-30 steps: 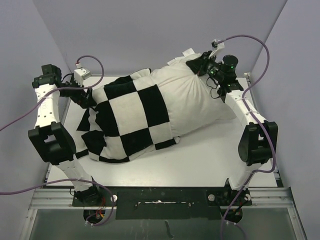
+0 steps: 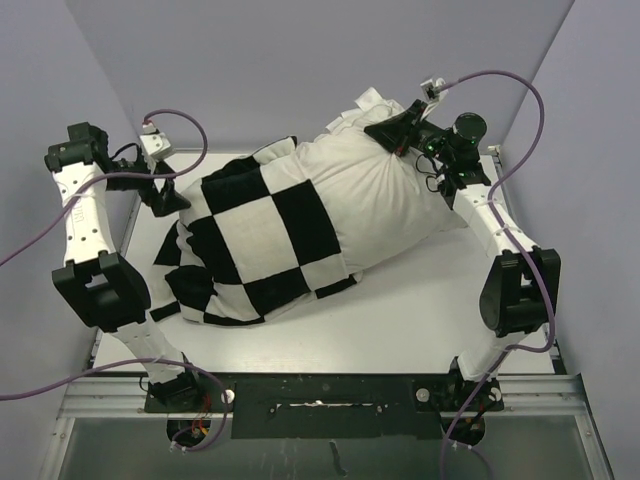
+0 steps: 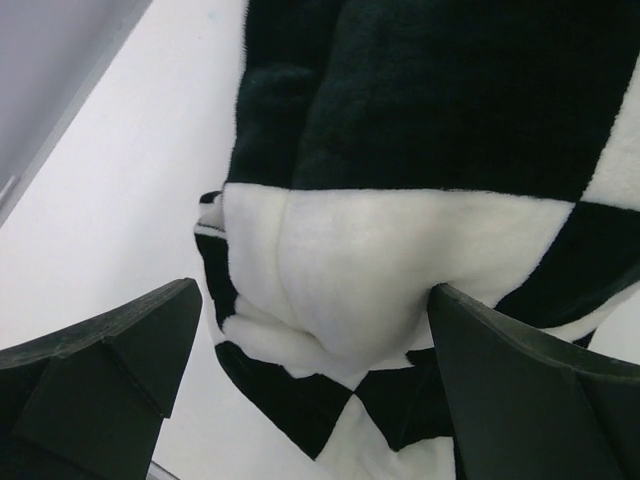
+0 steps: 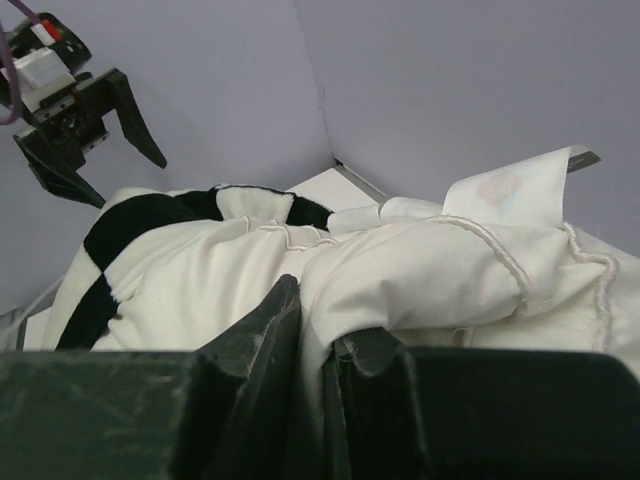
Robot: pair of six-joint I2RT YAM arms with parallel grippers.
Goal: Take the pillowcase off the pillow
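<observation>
A black-and-white checkered pillowcase (image 2: 256,230) covers the left part of the white pillow (image 2: 375,195), its left end flat and crumpled on the table. Up at the pillow's right end, my right gripper (image 2: 400,132) is shut on a fold of the white pillow fabric, which the right wrist view shows pinched between the fingers. My left gripper (image 2: 170,198) stands open at the pillowcase's left corner. In the left wrist view, checkered cloth (image 3: 350,260) lies beyond and between its spread fingers, not gripped.
A white label (image 4: 510,188) sticks up from the pillow's seam. The white table (image 2: 420,320) is bare along the front and right. Grey walls (image 2: 280,60) enclose the back and both sides.
The left gripper has drawn slightly left, away from the pillowcase corner. The right gripper, with the pillow fabric, shifted a little left; the pillow moved slightly with it.
</observation>
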